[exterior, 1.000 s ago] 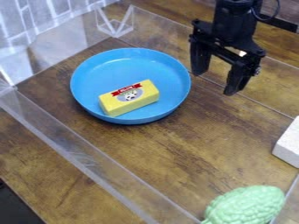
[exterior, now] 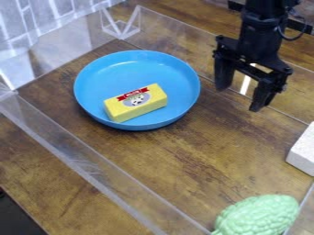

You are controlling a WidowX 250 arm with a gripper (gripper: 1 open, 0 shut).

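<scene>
The black gripper (exterior: 241, 75) hangs at the upper right over the wooden table, right of the blue plate (exterior: 178, 78). Its fingers point down, open, with nothing between them. A yellow box (exterior: 135, 103) with a red label lies on the plate.
A green cabbage-like object (exterior: 255, 217) lies at the lower right, and a white block (exterior: 303, 149) sits at the right edge. Clear plastic edging (exterior: 86, 174) runs along the left. The middle of the table is bare.
The plate, box and other objects have not moved.
</scene>
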